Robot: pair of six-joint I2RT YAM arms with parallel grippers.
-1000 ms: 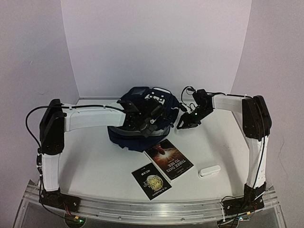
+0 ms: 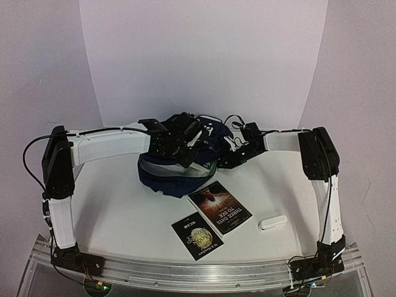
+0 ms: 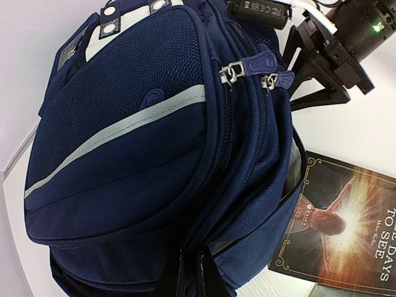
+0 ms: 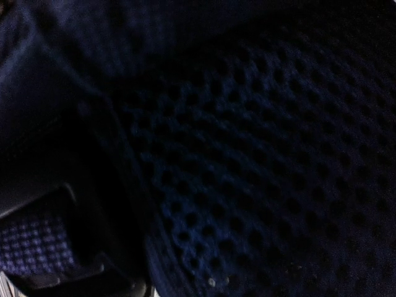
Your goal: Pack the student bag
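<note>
A navy backpack (image 3: 117, 154) lies on the white table, its front compartment partly open in the top view. My left gripper is down at the bag's zipped edge, its fingers close together; whether they grip the fabric is unclear. My right gripper (image 2: 224, 159) is against the bag's right side, its fingertips hidden behind the bag in the left wrist view; the right wrist view shows only dark mesh and a buckle (image 4: 37, 198). A book titled Three Days to See (image 2: 219, 207), a black book (image 2: 198, 236) and a white case (image 2: 272, 223) lie in front of the bag.
The table (image 2: 117, 204) is clear left of the bag and between the bag and the white case on the right. Walls stand at the back and on both sides.
My right gripper has moved left up against the bag. My left arm has shifted slightly left and back, and more of the bag's opening shows.
</note>
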